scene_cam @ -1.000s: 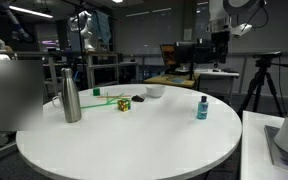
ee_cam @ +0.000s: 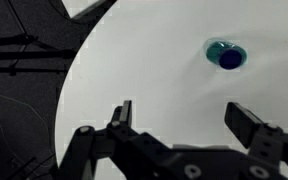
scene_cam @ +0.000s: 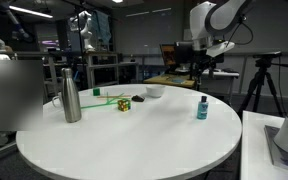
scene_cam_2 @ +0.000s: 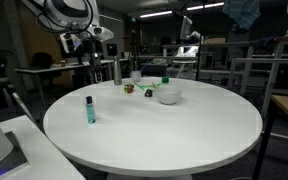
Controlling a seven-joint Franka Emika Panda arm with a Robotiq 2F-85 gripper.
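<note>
A small teal bottle (scene_cam: pixel 202 108) with a dark cap stands upright near the right side of the white round table. From above, in the wrist view, the bottle (ee_cam: pixel 226 54) shows at the upper right, beyond the fingertips and clear of them. My gripper is open over bare table, its two dark fingers wide apart with nothing between them. In the first exterior view the gripper (scene_cam: pixel 206 70) hangs well above the table, at the bottle's side of it. The second exterior view has the bottle (scene_cam_2: pixel 91 110) at the front left of the table, below the arm.
A steel flask (scene_cam: pixel 71 97) stands at the table's left. Farther back are a colourful cube (scene_cam: pixel 124 104), a white bowl (scene_cam_2: pixel 169 95), a small dark object (scene_cam: pixel 138 98) and a green block (scene_cam: pixel 96 92). Much of the white table (scene_cam_2: pixel 184 140) is bare.
The arm has come lower and moved left in the first exterior view, with the gripper nearer the table. The bottle and the other objects stay where they were.
</note>
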